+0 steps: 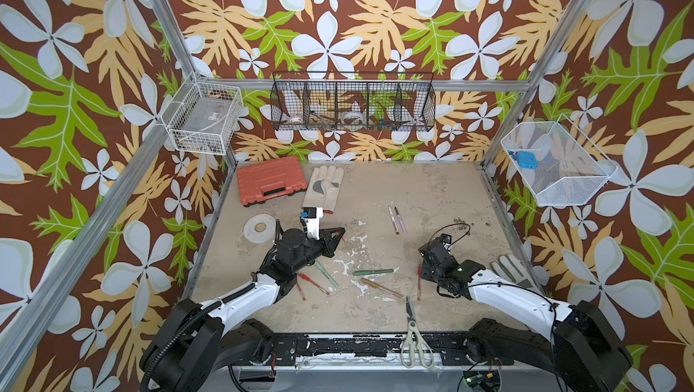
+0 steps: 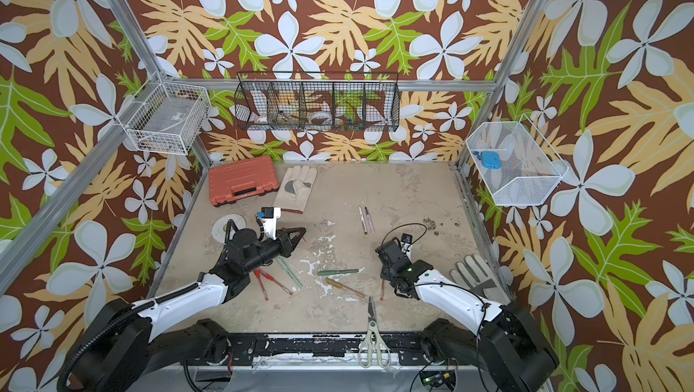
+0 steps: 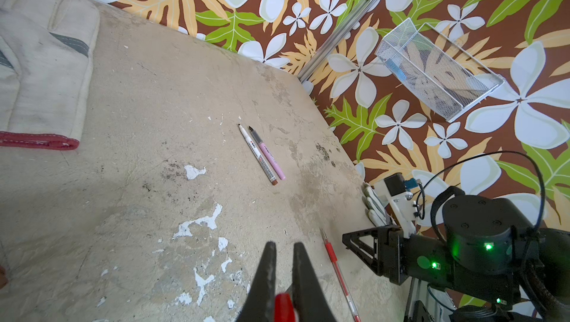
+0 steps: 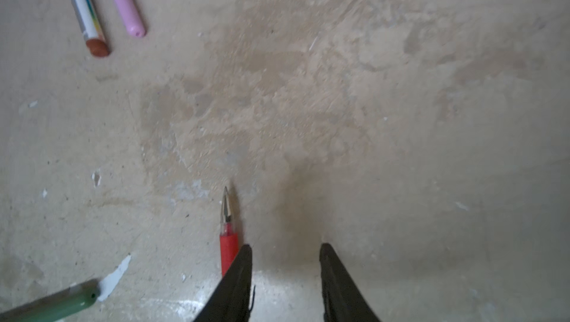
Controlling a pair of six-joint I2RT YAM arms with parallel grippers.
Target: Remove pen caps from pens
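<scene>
My left gripper is over the table's left-middle, its fingertips slightly apart. Between its fingers shows the end of a red piece (image 3: 284,307), perhaps a cap; whether they grip it I cannot tell. My right gripper stands open with nothing between its fingers. Just left of it lies an uncapped red pen (image 4: 228,250), metal tip bare. A white pen (image 3: 257,154) and a pink pen (image 3: 268,154) rest side by side farther back. Near the middle front are a green pen (image 1: 373,272) and a brown pen (image 1: 381,287). Red pens (image 1: 313,282) lie below the left arm.
Scissors (image 1: 411,330) lie at the front edge. A red case (image 1: 271,180), a glove (image 1: 323,188) and a white ring (image 1: 250,228) occupy the back left. Another glove (image 1: 513,271) is at the right edge. The back right of the table is mostly clear.
</scene>
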